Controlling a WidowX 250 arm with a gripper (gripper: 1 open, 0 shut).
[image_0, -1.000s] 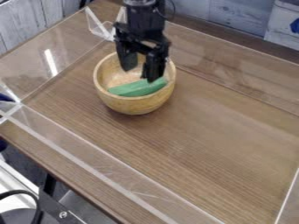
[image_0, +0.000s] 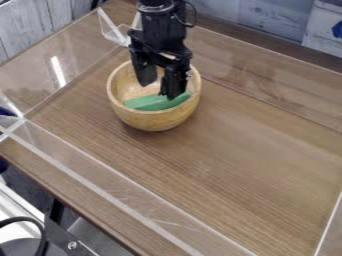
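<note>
A round wooden bowl (image_0: 156, 118) stands on the brown wooden table (image_0: 201, 185), holding a green oblong object (image_0: 150, 103). My black gripper (image_0: 155, 80) reaches down from the top into the bowl, its lower end just above the green object. Its fingers are open; whether they touch the object I cannot tell.
Free table surface spreads to the right and front of the bowl. A clear plastic piece is at the upper left, a pale block at the top right corner, and dark cables at the lower left.
My gripper has come lower into the bowl, closer to the green object. The bowl and object look nearly unmoved.
</note>
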